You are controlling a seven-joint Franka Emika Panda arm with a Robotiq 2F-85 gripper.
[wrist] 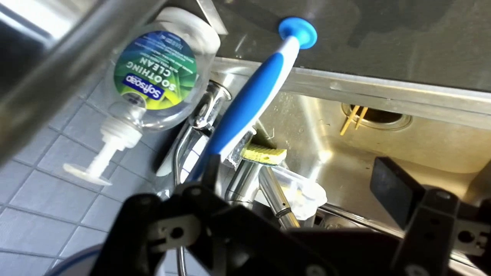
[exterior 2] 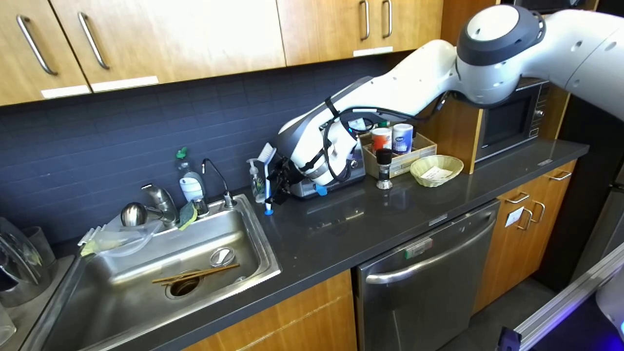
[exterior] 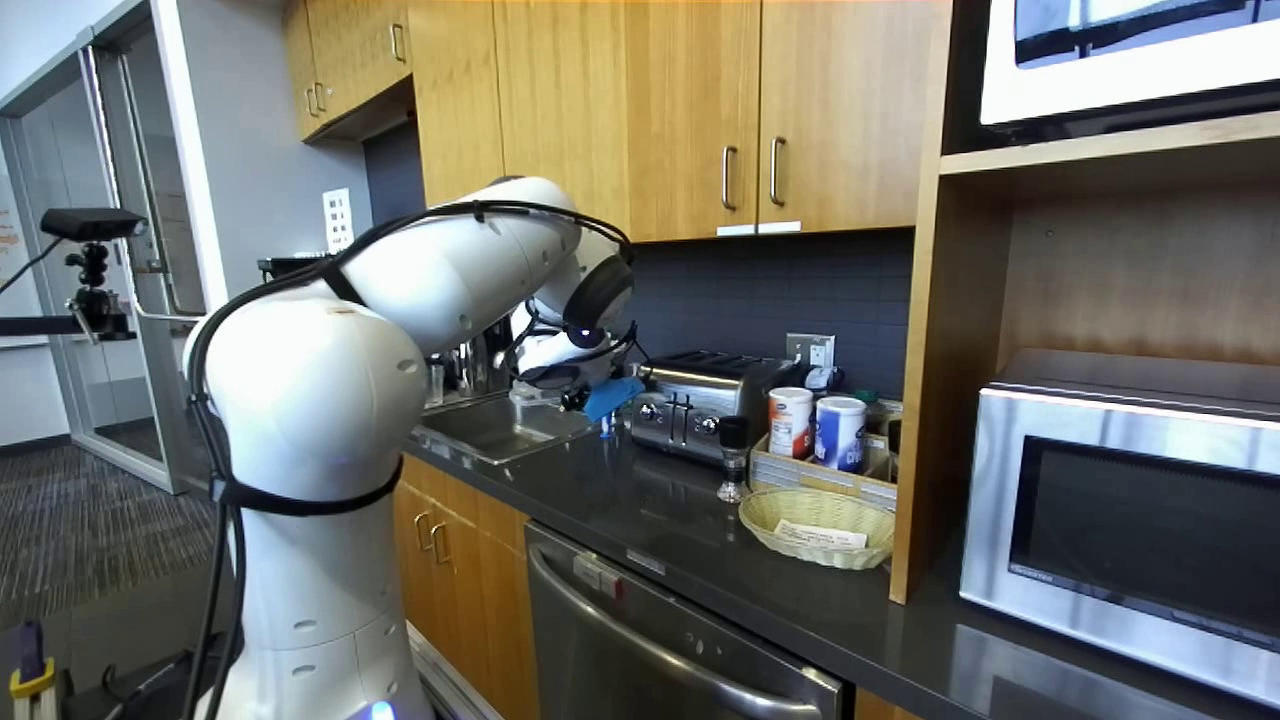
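My gripper stands open, one finger (wrist: 396, 191) well to the right and the other beside the upper part of a blue-and-white dish brush (wrist: 257, 94). The brush is upright on the counter on its round blue foot. Its head is hidden behind my gripper in the wrist view, but exterior view 2 shows the white bristle head (exterior 2: 267, 153) just left of my gripper. Whether brush and finger touch, I cannot tell. Close by is a clear soap pump bottle (wrist: 156, 69).
The metal sink (exterior 2: 134, 275) lies left of the brush, with chopsticks (exterior 2: 196, 275) over its drain. A toaster (exterior: 702, 402) stands close to my arm. Farther right are a pepper grinder (exterior 2: 383, 169) and a wicker basket (exterior 2: 430, 178). The front counter is clear.
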